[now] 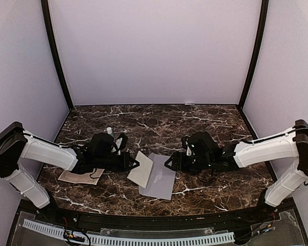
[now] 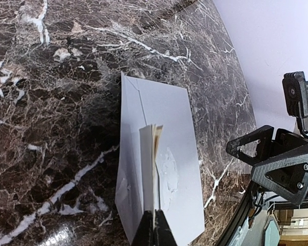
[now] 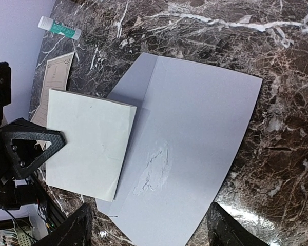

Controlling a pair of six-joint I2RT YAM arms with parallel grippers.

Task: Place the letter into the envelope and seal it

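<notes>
The folded cream letter is pinched at its edge by my left gripper, which is shut on it. In the left wrist view the letter appears nearly edge-on, rising from between the fingertips. It is tilted over the left side of the pale lavender envelope, hiding part of the flap. The envelope lies on the table, a whitish smear on its face. My right gripper stands open above the envelope's near part, with neither finger holding it. Whether the letter touches the envelope cannot be told.
A white and teal glue stick stands upright behind the left arm. A pinkish bordered sheet rests on the left of the table, partly under that arm. Dark marble is bare at the back and front right.
</notes>
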